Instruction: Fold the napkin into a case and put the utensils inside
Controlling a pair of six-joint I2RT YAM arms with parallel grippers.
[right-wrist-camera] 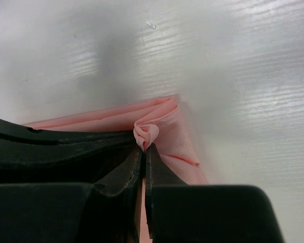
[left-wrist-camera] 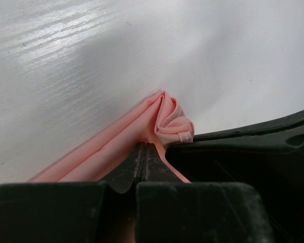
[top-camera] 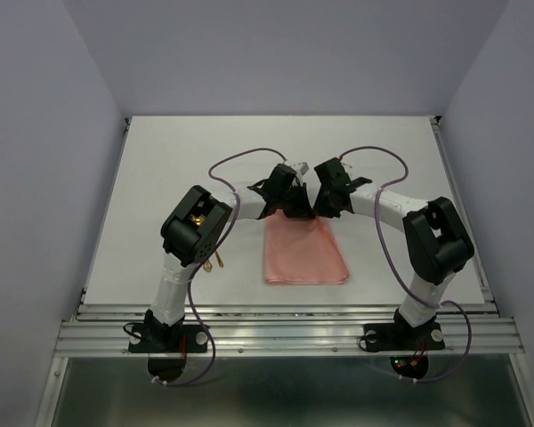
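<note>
The pink napkin lies on the white table as a folded upright rectangle, its far edge partly covered by both grippers. My right gripper is shut on a bunched pinch of the napkin's far edge; the gathered cloth pokes out from its tips. Close beside it, my left gripper is shut with its tips against the napkin; no cloth shows clearly between them. Gold utensils lie left of the napkin: a spoon-like end and a thin handle show, the rest hidden under the left arm.
Bare white table spreads behind the grippers and to both sides. The two gripper bodies almost touch over the napkin's far edge. A metal rail runs along the front of the table.
</note>
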